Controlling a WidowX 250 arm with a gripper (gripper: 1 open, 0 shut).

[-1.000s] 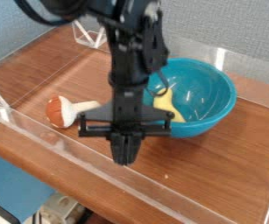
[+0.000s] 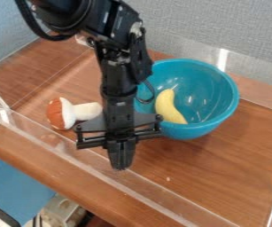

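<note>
My black gripper points down over the wooden table, in front of the teal bowl and right of a toy mushroom with an orange-red cap and white stem, which lies on its side. The fingers are close together, and whether they are open or shut is unclear. A yellow banana-shaped object rests inside the teal bowl, just right of the arm.
Clear plastic edging runs along the table's near-left edge, with a blue surface below. A textured grey wall stands behind. The wood to the right is bare.
The arm has moved slightly left, and its gripper sits a little lower in view. More of the banana shows. The mushroom and bowl stay put.
</note>
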